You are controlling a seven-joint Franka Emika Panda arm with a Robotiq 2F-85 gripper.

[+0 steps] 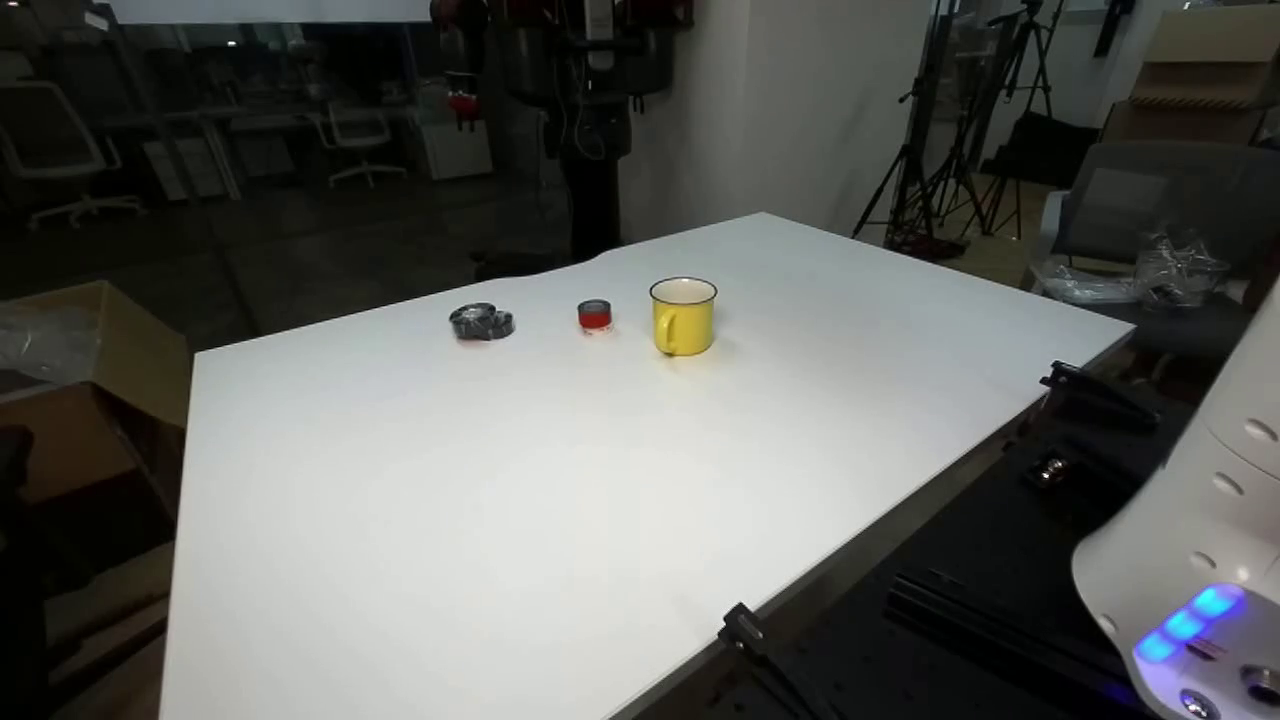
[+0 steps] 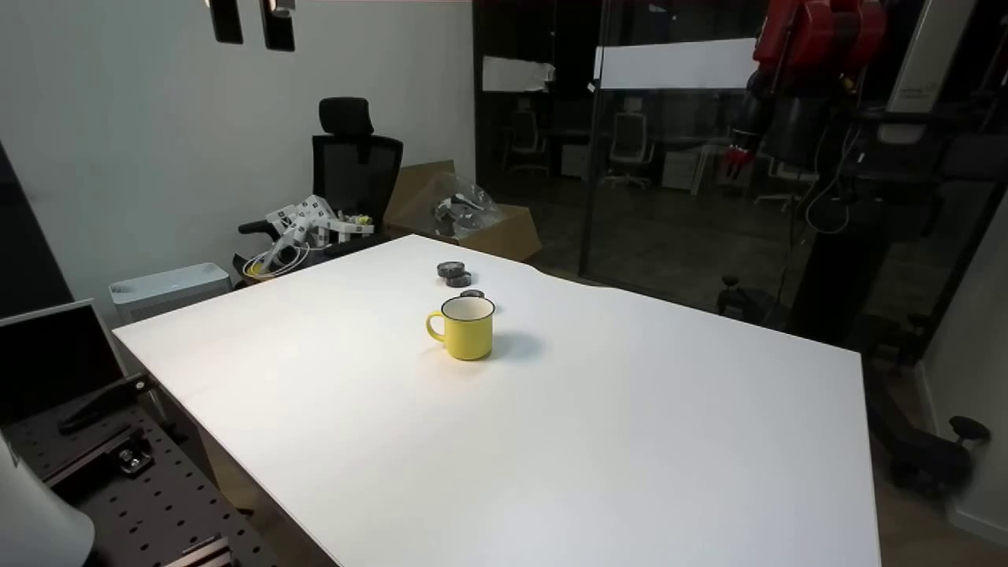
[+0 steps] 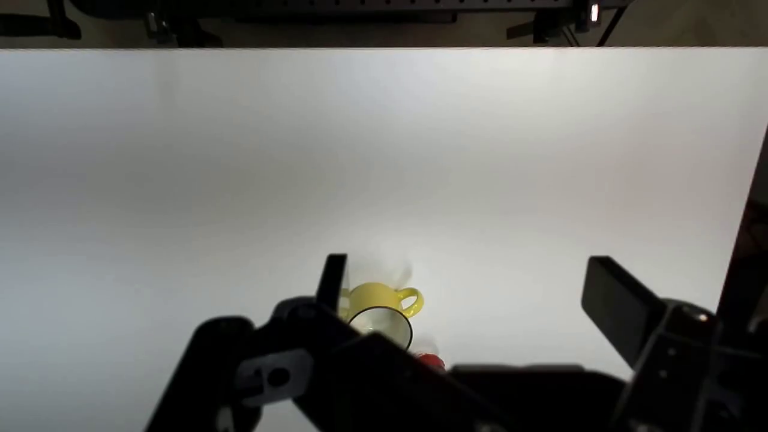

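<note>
A yellow mug (image 1: 685, 324) with a dark rim stands upright on the white table, empty as far as its pale inside shows. In the second exterior view the mug (image 2: 468, 332) has its handle to the left. My gripper is open in the wrist view, its fingers wide apart with nothing between them; the mug (image 3: 374, 295) shows far below, partly hidden by the left finger. High at the top left of the second exterior view, the fingertips (image 2: 279, 31) hang well above the table. A small red and black round item (image 1: 594, 316) sits beside the mug.
Dark tape-like rolls (image 1: 480, 322) lie together near the table's far edge. The white table (image 1: 480, 516) is otherwise bare. Black clamps (image 1: 746, 630) grip its edge on the robot's side. A cardboard box (image 2: 515, 231) stands beyond the table.
</note>
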